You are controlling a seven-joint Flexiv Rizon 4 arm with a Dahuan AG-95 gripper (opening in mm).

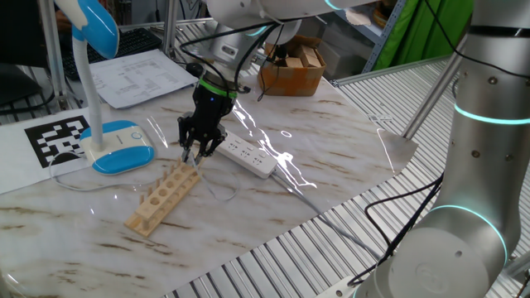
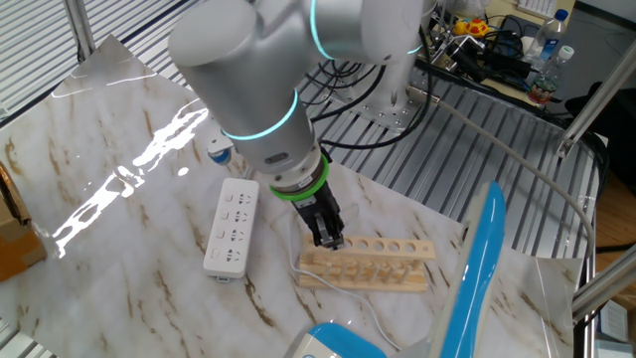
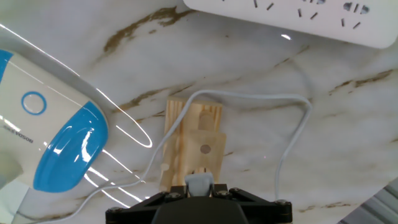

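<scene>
My gripper hangs over the far end of a wooden rack with a row of round holes. In the wrist view its black fingers are shut on a white plug, whose metal prongs point toward the rack's end. A thin white cable loops across the rack and back toward the gripper. In exterior view 2 the gripper is above the rack's left end; whether the plug touches the wood cannot be told. The white power strip lies apart from the gripper, its sockets face up.
A blue and white desk lamp stands beside the rack, its cable lying loose on the marbled table. Behind are papers and a cardboard box. A grey cord runs from the strip over the table edge. The front table area is clear.
</scene>
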